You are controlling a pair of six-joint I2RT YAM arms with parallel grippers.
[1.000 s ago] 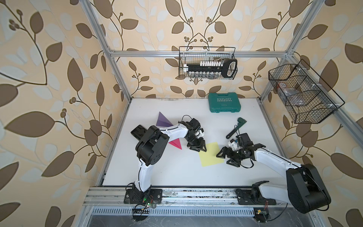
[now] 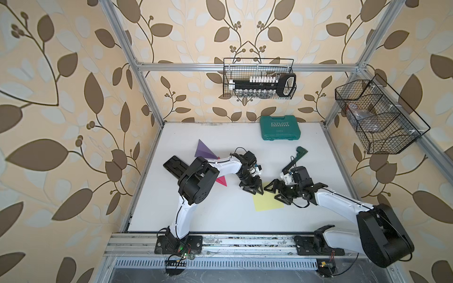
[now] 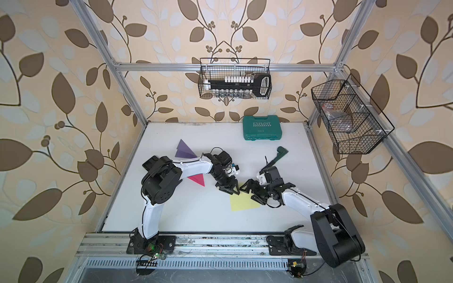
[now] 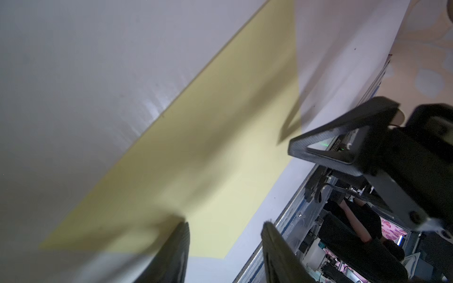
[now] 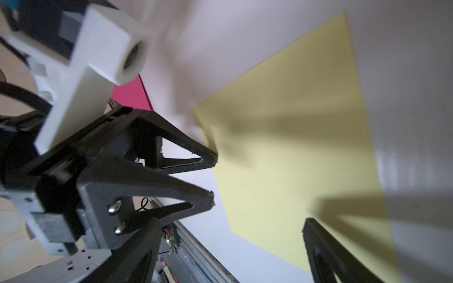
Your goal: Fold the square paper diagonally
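The yellow square paper [image 2: 268,204] lies spread out on the white table. In the right wrist view, the paper [image 5: 297,174] has its left edge bent up at one fingertip of my left gripper. That gripper stands open with a narrow gap and nothing gripped. My right gripper [image 2: 272,193] is open wider, over the paper's right part. In the left wrist view the paper [image 4: 212,146] looks unfolded, and one finger [image 4: 325,141] of the right gripper shows beside its edge. Both arms hide parts of the paper from the top views.
Behind the left arm lie a purple paper [image 2: 203,150] and a red paper [image 2: 221,180]. A dark green hammer-like tool [image 2: 299,153] sits behind the right arm, with a green case [image 2: 280,127] at the back. Bare table lies in front of the left arm.
My left gripper has moved right and slightly frontward, while the right one has come left over the paper. The paper has slid a little right and toward the front.
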